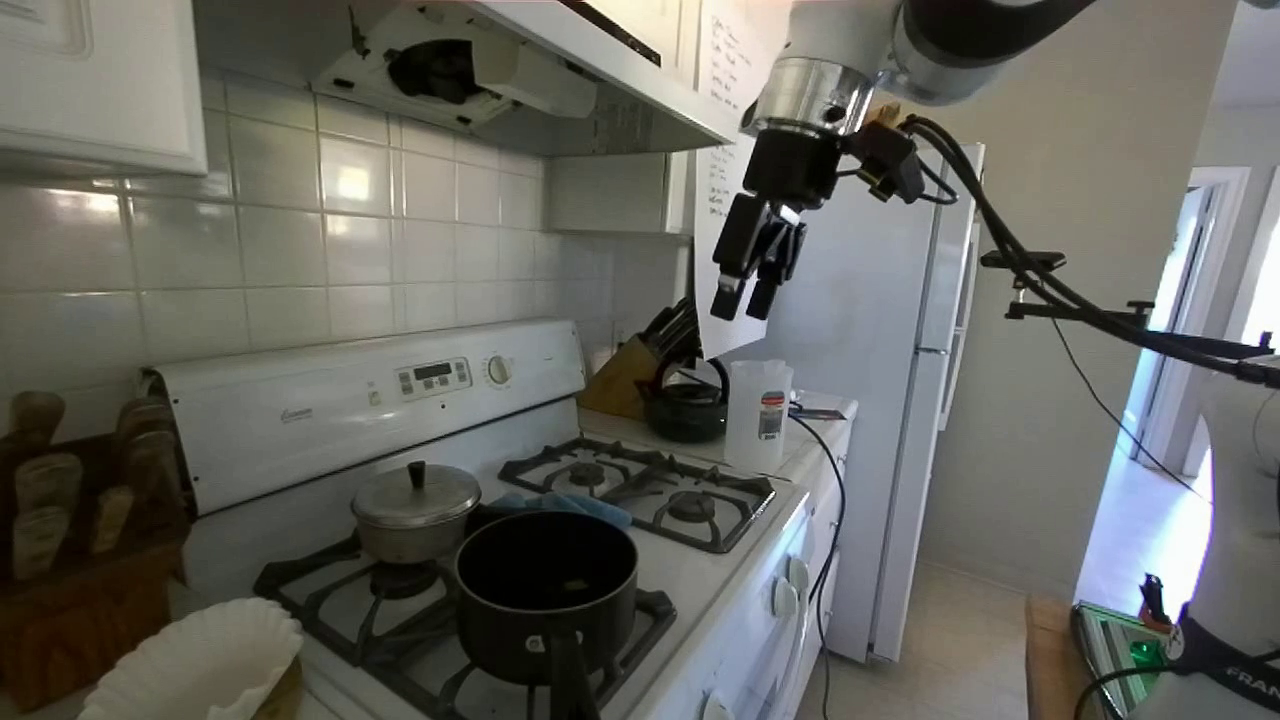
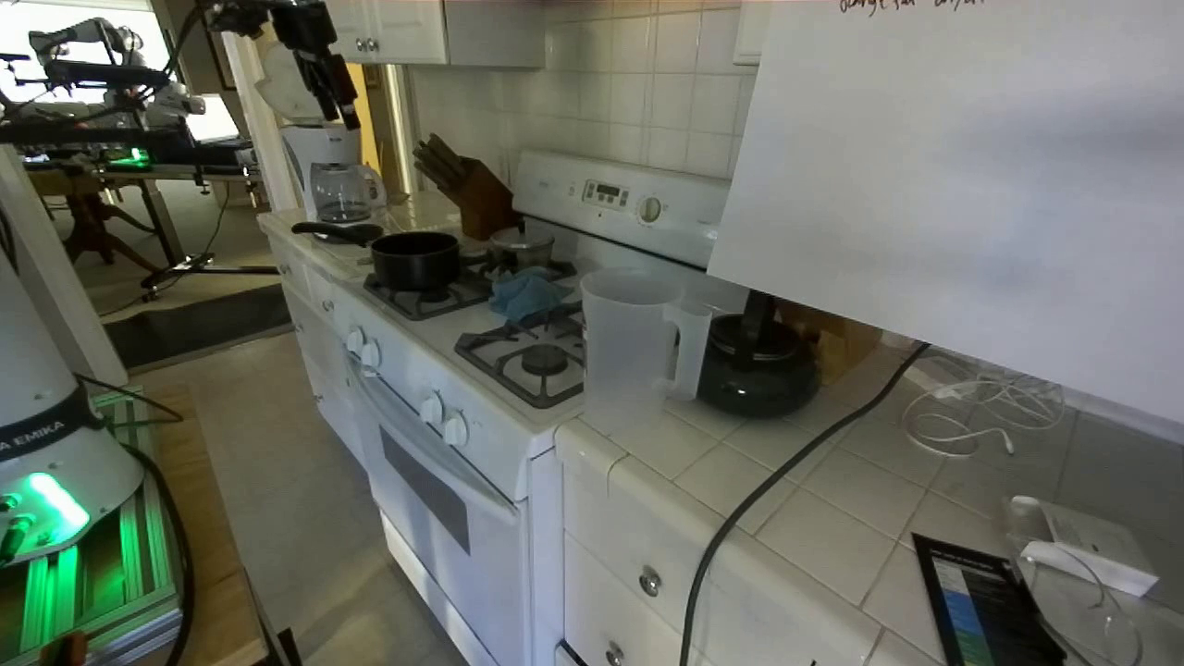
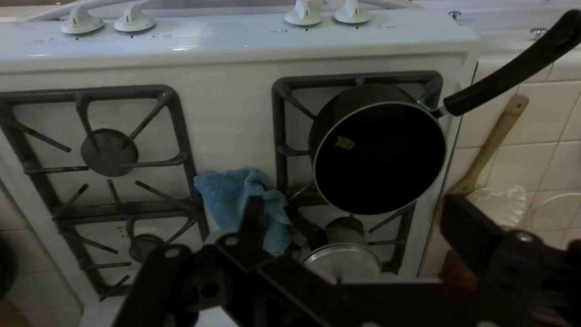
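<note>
My gripper [image 1: 744, 310] hangs high above the stove, well clear of everything on it, its fingers open and empty. A black saucepan [image 3: 381, 155] stands on a front burner, and a small yellow piece [image 3: 344, 142] lies inside it. Beside the pan, a lidded silver pot [image 1: 415, 510] occupies the burner behind. The crumpled blue cloth [image 3: 245, 201] rests on the stove between the burner grates, close to the silver pot. Dark gripper fingers [image 3: 469, 231] cover the lower part of the wrist view and partly hide the cloth and pot.
A clear plastic pitcher [image 2: 627, 355] and a dark kettle [image 2: 760, 372] stand on the counter beside the stove. The range hood [image 1: 624, 90] juts out overhead. Coffee filters [image 1: 198, 660] and a wooden spoon [image 3: 490, 141] lie on the other counter. The burners [image 3: 109, 152] opposite the pan are bare.
</note>
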